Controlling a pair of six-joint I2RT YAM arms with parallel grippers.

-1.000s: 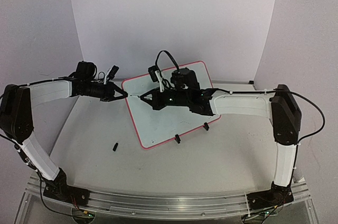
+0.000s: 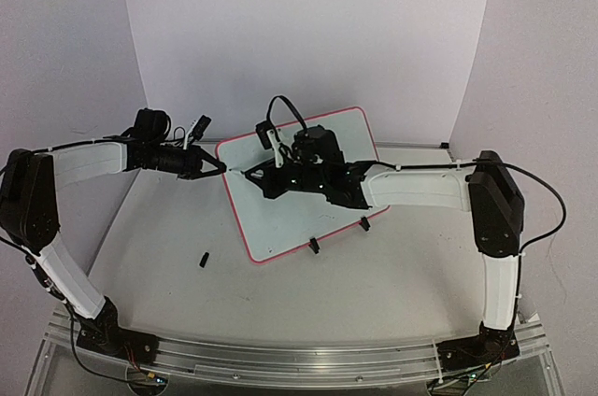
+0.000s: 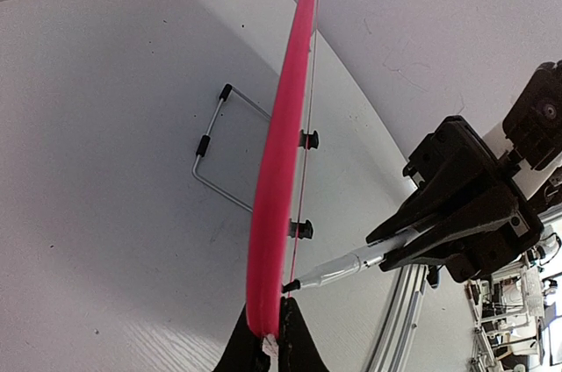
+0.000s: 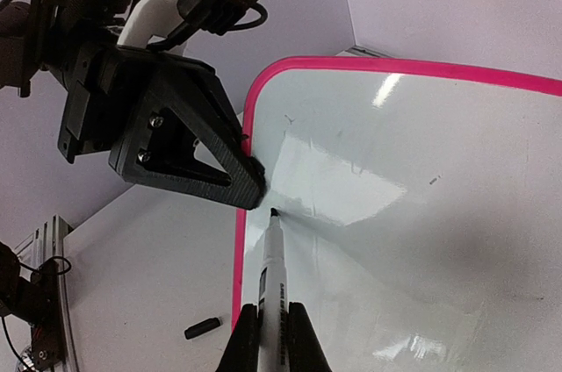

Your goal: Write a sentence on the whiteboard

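Observation:
The whiteboard (image 2: 308, 214) with its pink-red rim stands tilted on the table. At its left edge, my left gripper (image 2: 223, 169) is shut on the rim, and in the left wrist view the pink rim (image 3: 279, 144) runs down between the fingertips. My right gripper (image 2: 250, 175) is shut on a white marker (image 4: 274, 253), uncapped, its dark tip pointing at the board's upper left. The tip looks very close to the board surface, just beside my left fingers (image 4: 241, 183); whether it touches cannot be told. No clear writing shows on the board.
A black marker cap (image 2: 204, 260) lies on the table, left of the board. Black feet (image 2: 314, 246) support the board's lower edge. The front of the table is clear.
My right arm has shifted slightly left and lower in the top view, with the marker in its gripper. The left arm and the board look unmoved.

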